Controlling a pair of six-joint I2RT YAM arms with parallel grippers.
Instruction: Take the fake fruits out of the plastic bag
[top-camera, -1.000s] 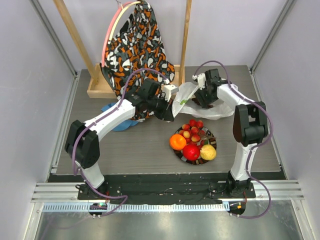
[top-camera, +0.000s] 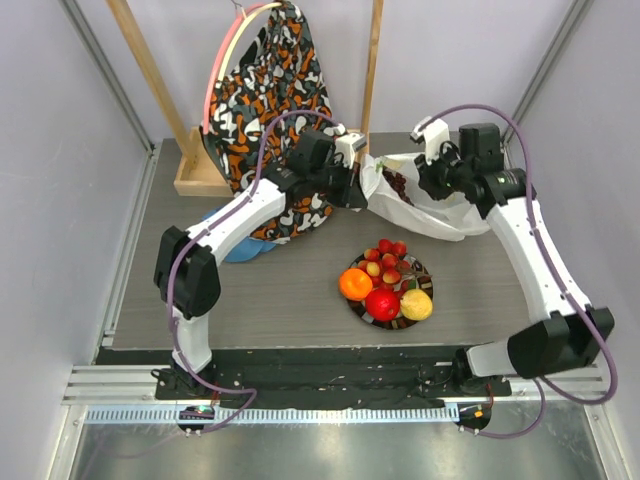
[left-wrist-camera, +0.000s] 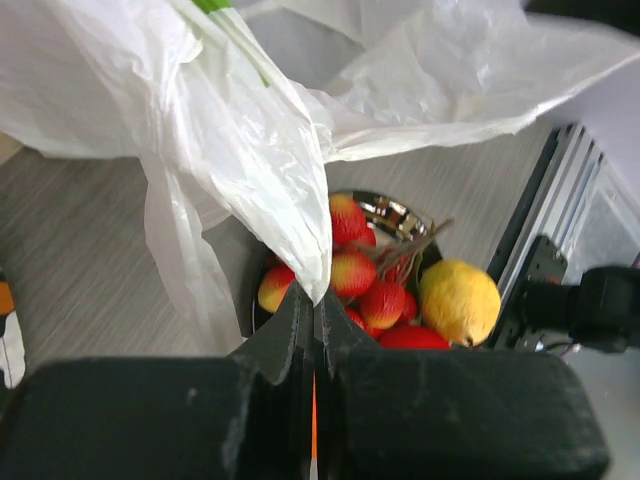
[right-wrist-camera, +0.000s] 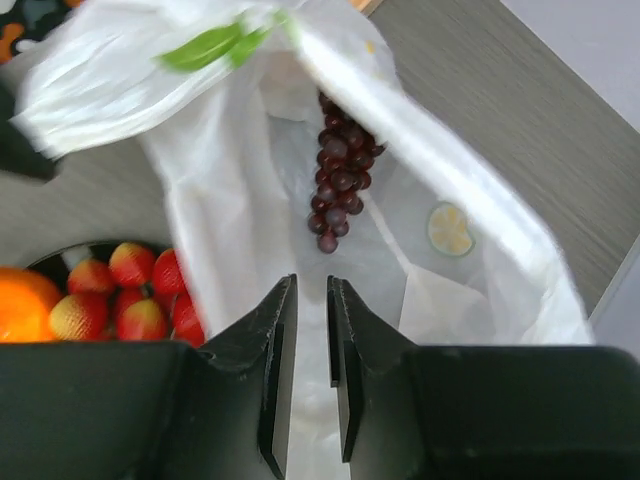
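Observation:
My left gripper is shut on an edge of the white plastic bag (left-wrist-camera: 240, 130), which hangs gathered from its fingertips. Dark red grapes (right-wrist-camera: 342, 175) lie inside the bag, with a pale yellow round (right-wrist-camera: 450, 230), a slice or a print, beside them. Over the bag's mouth stands my right gripper, just short of the grapes in its wrist view. A narrow gap parts its fingers (right-wrist-camera: 340, 320); white plastic shows through it, and whether any is pinched cannot be told. From above, the grapes (top-camera: 397, 185) show left of the right gripper (top-camera: 430, 182).
In front of the bag, a dark plate (top-camera: 358, 309) holds an orange (top-camera: 355, 284), a red fruit (top-camera: 382, 304), a yellow pear (top-camera: 416, 305) and several small red fruits (top-camera: 390, 262). A patterned cloth (top-camera: 270, 100) hangs back left. The front-left table is clear.
My right gripper has drawn up and to the right, away from the grapes, which now show uncovered. The left gripper has moved slightly up and to the right with the bag's edge.

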